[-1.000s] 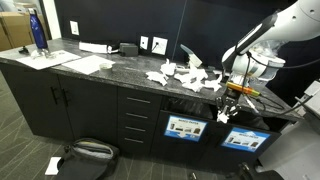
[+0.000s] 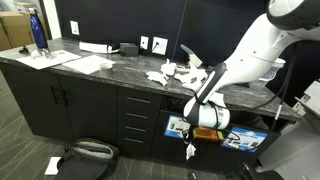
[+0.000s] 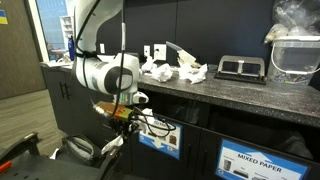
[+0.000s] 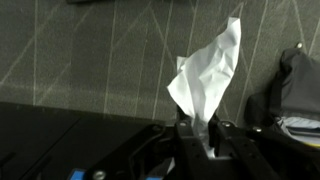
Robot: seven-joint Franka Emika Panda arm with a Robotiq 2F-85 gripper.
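A crumpled white paper [image 4: 208,78] is pinched in my gripper, which is shut on it; most of the sheet sticks out past the fingertips. In exterior view 1 the paper [image 2: 190,151] hangs under the gripper [image 2: 192,138], low in front of the dark cabinet fronts. Exterior view 2 has the same paper [image 3: 112,146] pointing down toward the floor. More crumpled white papers [image 2: 180,72] lie on the counter [image 2: 135,80], behind and above the gripper.
Blue-and-white labels, one reading mixed paper [image 3: 262,165], mark the cabinet fronts below the counter. A black bag [image 2: 85,158] lies on the floor to the left. A clear bin [image 3: 293,58] and a hole punch [image 3: 241,67] stand on the counter.
The arm has come down and to the left in exterior view 1, carrying the white paper from near the counter's edge to low before the cabinets. The bag has not moved.
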